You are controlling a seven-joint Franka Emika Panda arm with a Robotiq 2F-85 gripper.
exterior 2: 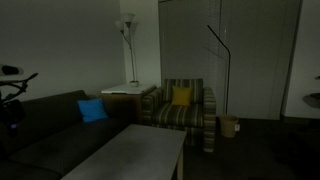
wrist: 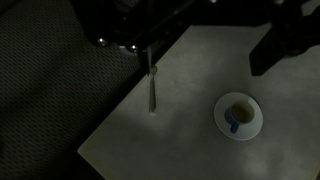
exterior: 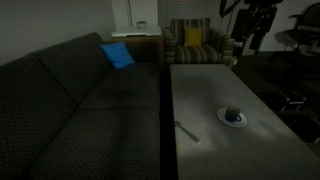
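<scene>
On the grey coffee table (exterior: 215,85) stands a blue cup (exterior: 232,114) with dark liquid inside, on a white saucer (exterior: 232,122). To its left, near the sofa-side edge, lies a thin metal spoon (exterior: 186,132). The wrist view shows the cup (wrist: 239,114) at lower right and the spoon (wrist: 152,92) left of centre, its upper end near the dark gripper parts. My gripper appears open over the table, fingers wide apart with only tabletop between them. Exterior view 1 has the dark arm and gripper (exterior: 245,45) above the table's far right.
A dark sofa (exterior: 95,125) with a blue pillow (exterior: 118,55) runs along the table's left. Beyond the table's far end is a striped armchair (exterior: 197,42) with a yellow pillow (exterior: 192,37).
</scene>
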